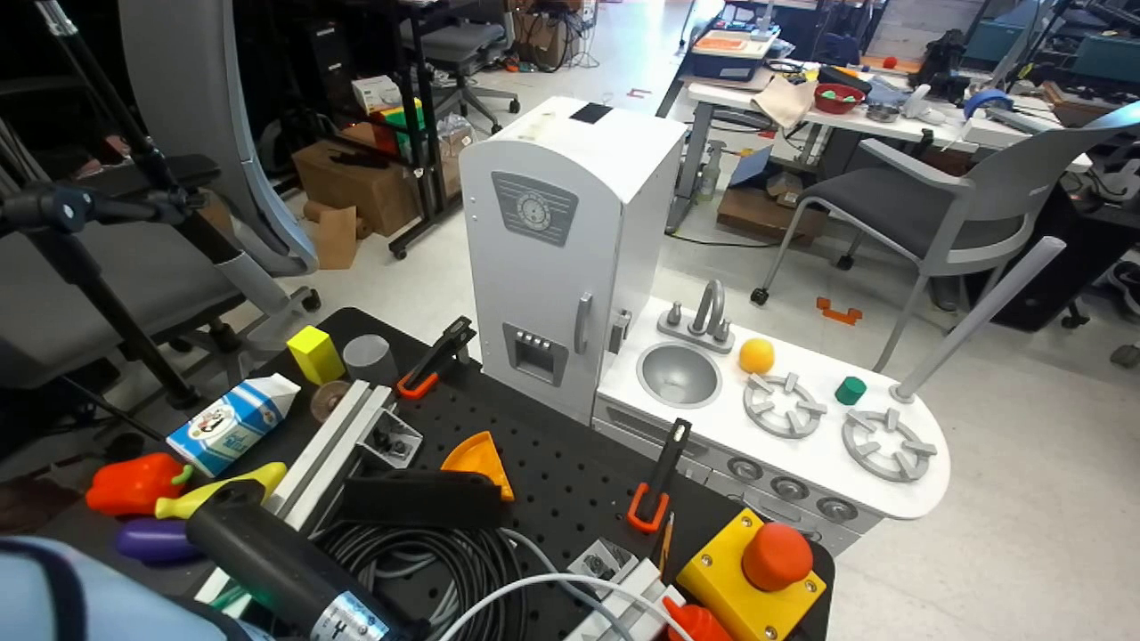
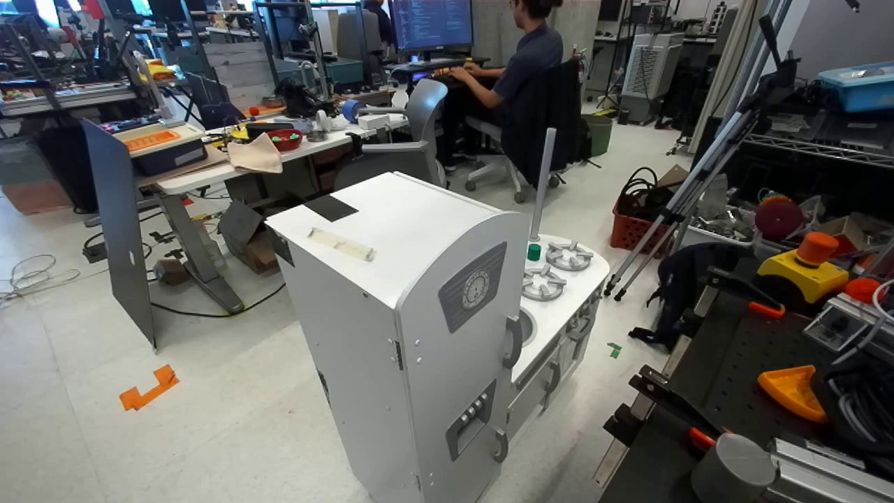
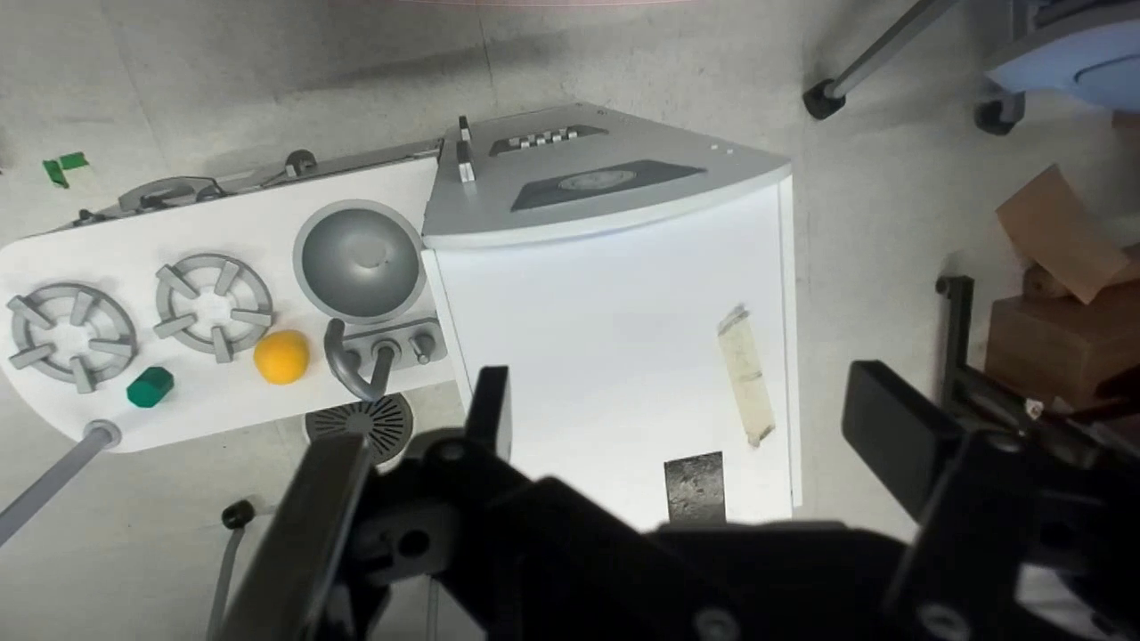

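Observation:
In the wrist view my gripper stands wide open, and no object sits between its fingers. It looks down over the white top of the toy fridge (image 3: 598, 352); the height above it is hard to tell. Beside the fridge is the toy counter (image 1: 834, 411) with a sink (image 1: 680, 375), a faucet (image 1: 710, 308) and two grey burners (image 1: 783, 406). An orange ball-like fruit (image 1: 756, 356) rests between sink and near burner. A small green cylinder (image 1: 850, 390) stands near the burners. The fridge door (image 1: 545, 278) appears shut. Neither exterior view shows the gripper.
A black pegboard table (image 1: 556, 491) stands before the kitchen, holding a milk carton (image 1: 234, 423), a red pepper (image 1: 137, 484), a banana (image 1: 219, 490), cables and a red-button box (image 1: 753, 577). A grey post (image 1: 983, 315) rises at the counter's end.

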